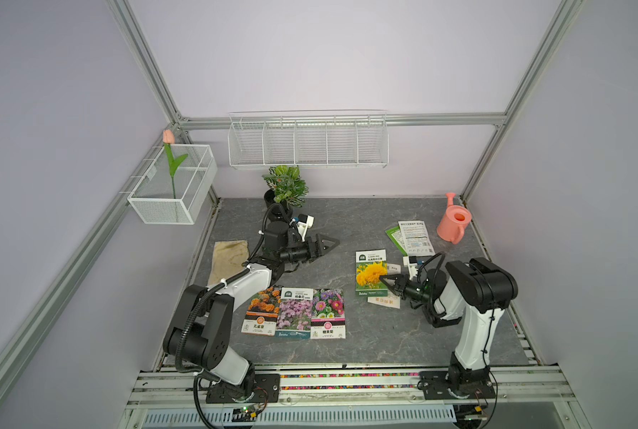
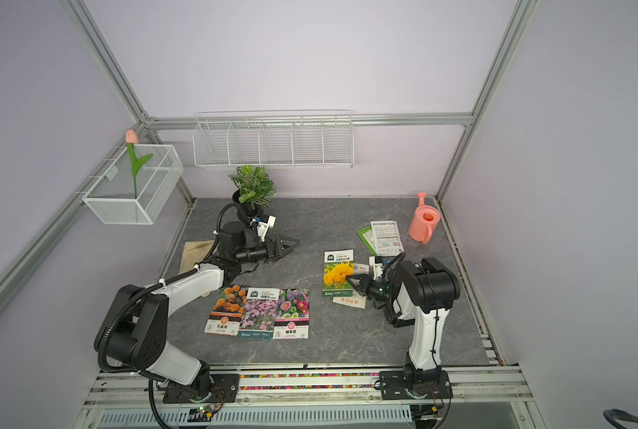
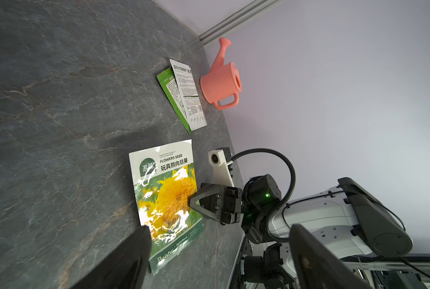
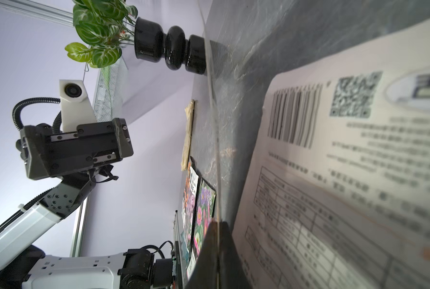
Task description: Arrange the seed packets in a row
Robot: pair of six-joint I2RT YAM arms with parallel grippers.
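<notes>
My right gripper point(image 1: 385, 279) is shut on the right edge of the yellow sunflower packet point(image 1: 370, 264). In the right wrist view this packet shows edge-on as a thin line rising from the closed fingertips. Its face, with large yellow blooms, shows fully in the left wrist view. Beneath and beside it a pale pinkish packet point(image 1: 384, 302) lies back side up. My left gripper point(image 1: 327, 245) stands open and empty, left of the sunflower packet and apart from it. At the front left, an orange flower packet point(image 1: 259, 321), a lilac one point(image 1: 294, 314) and a pink-purple one point(image 1: 328, 314) lie side by side.
Two packets, one white point(image 1: 416, 238) and one green-edged point(image 1: 394, 238), overlap at the back right near a pink watering can point(image 1: 453, 223). A potted plant point(image 1: 286, 184) stands behind my left arm. A beige cloth point(image 1: 227, 259) lies left. Right of the row are the sunflower packet and the pale one.
</notes>
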